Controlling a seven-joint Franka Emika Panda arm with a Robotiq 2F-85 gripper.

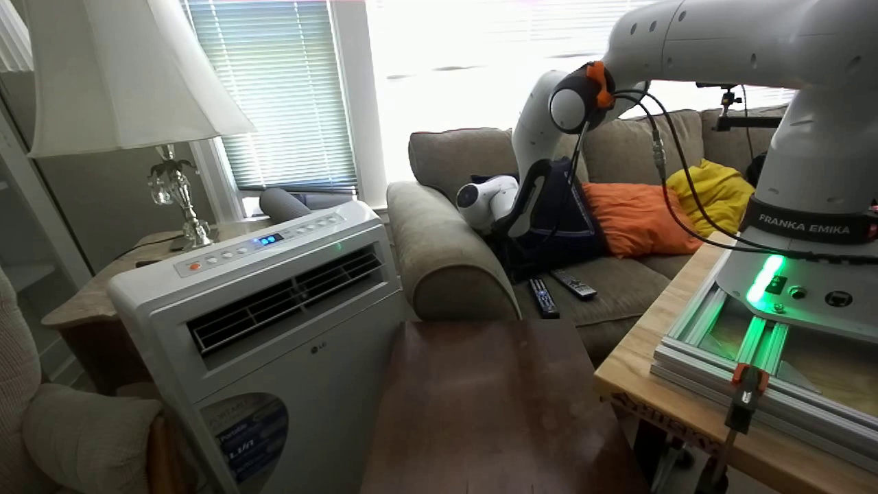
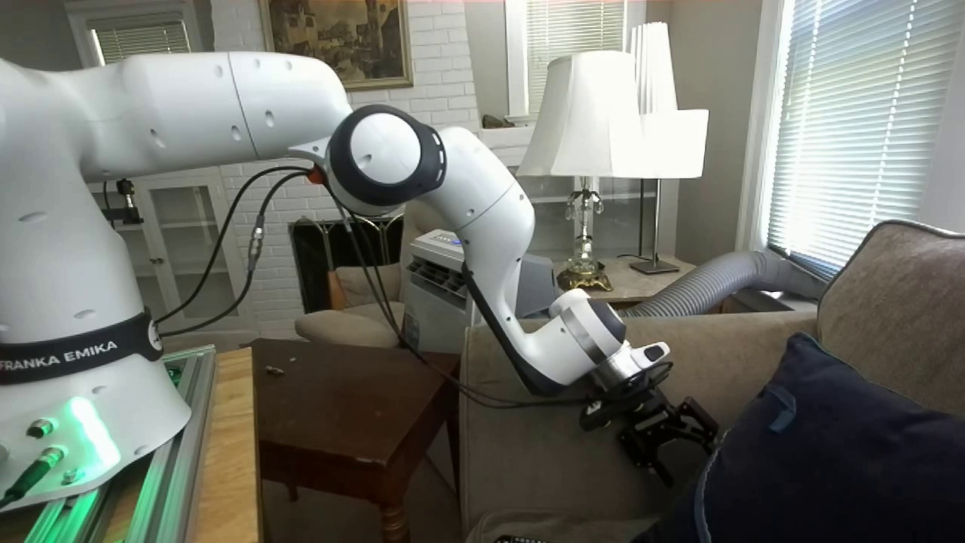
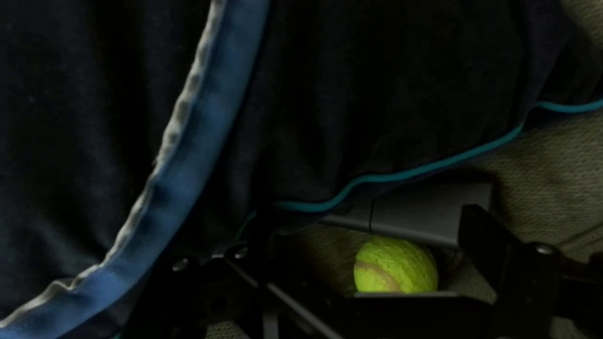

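Observation:
In exterior view 2 my gripper points down at the sofa seat with its fingers spread. It is beside a navy pillow. The wrist view shows the open gripper with a yellow-green tennis ball in the gap as seen from the camera, its lower part hidden by the gripper body. Just above the ball in that view lies a dark grey box-like object, partly under the pillow's teal-piped edge. A blue strap crosses the pillow. Whether any finger touches the ball or the grey object, I cannot tell.
Two remotes lie on the sofa seat near the front. An orange pillow and a yellow pillow rest farther along. The sofa arm rises close to my wrist. A brown wooden table stands clear in front.

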